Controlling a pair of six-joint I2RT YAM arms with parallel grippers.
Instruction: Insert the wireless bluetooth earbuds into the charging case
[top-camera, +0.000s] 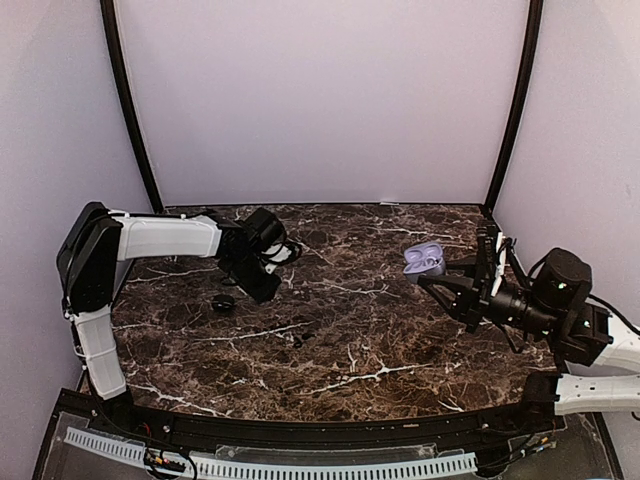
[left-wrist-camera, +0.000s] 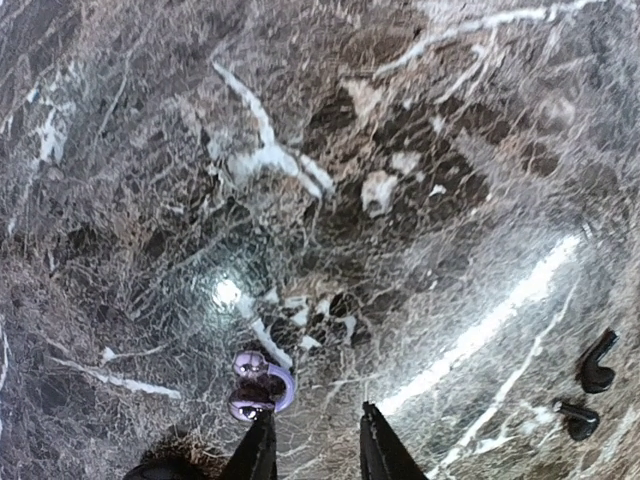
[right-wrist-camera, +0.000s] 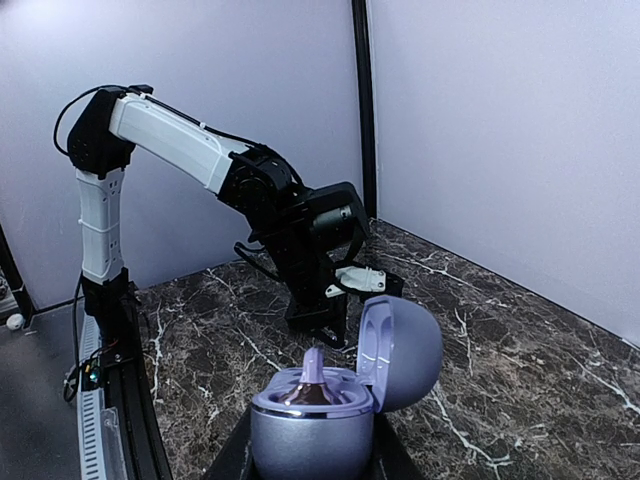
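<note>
In the left wrist view, a purple clip-shaped earbud (left-wrist-camera: 286, 388) lies on the dark marbled table, just beyond and left of the gap between my left gripper's fingertips. My left gripper is part open, with nothing between its fingers. From above, the left arm hides this earbud. On the right, the lilac charging case (top-camera: 425, 262) is held off the table with its lid raised, and my right gripper (top-camera: 438, 283) is shut on its body. In the right wrist view, a purple piece (right-wrist-camera: 313, 366) stands up from inside the case; part of the interior shows around it.
Two small black earbuds (left-wrist-camera: 598, 372) lie to the right in the left wrist view. A round black case (top-camera: 223, 302) sits left of the left gripper in the top view. The table's middle (top-camera: 350, 300) is clear.
</note>
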